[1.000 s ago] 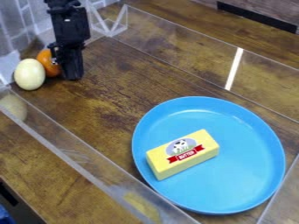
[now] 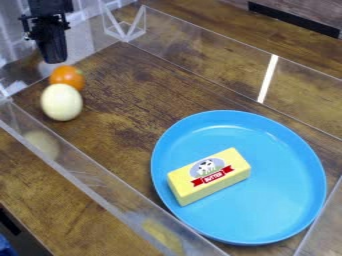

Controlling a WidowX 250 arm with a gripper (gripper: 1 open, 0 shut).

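Observation:
My dark gripper (image 2: 48, 46) is at the top left, raised just above and left of an orange round fruit (image 2: 67, 77); I cannot tell how far apart its fingers are. A pale egg-shaped object (image 2: 62, 103) lies just in front of the fruit, near the left wall. A butter box (image 2: 209, 175) lies on a blue plate (image 2: 270, 218) at the lower right.
Clear walls (image 2: 107, 195) border the wooden work area, with a white frame at the top. The middle of the wooden floor (image 2: 160, 95) is free.
My gripper has moved left, away from the middle. The orange fruit and egg-shaped object have shifted to the right since about a second ago.

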